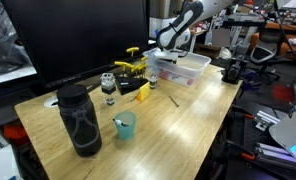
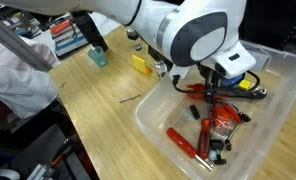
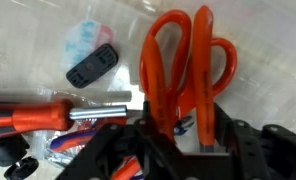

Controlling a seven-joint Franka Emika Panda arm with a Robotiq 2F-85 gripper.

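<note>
In the wrist view my gripper is shut on a tool with two long orange-red handles [image 3: 201,58], which stand up between the black fingers. The tool's working end is hidden below the fingers. Just behind it show the red loop handles of what looks like scissors [image 3: 228,62]. Exterior view 2 has the gripper [image 2: 212,95] low inside a clear plastic bin [image 2: 151,115], among red-handled tools. From exterior view 1 the bin [image 1: 195,64] is at the table's far end, and the grasp itself is too small to make out.
A red screwdriver [image 3: 33,118] and a small black piece [image 3: 92,66] lie close by. More tools lie mostly in the bin's left and front part, including a red-handled one [image 2: 181,142]. Outside stand a teal cup [image 1: 125,125] and a black cylinder [image 1: 80,120]. The table's near side is largely bare.
</note>
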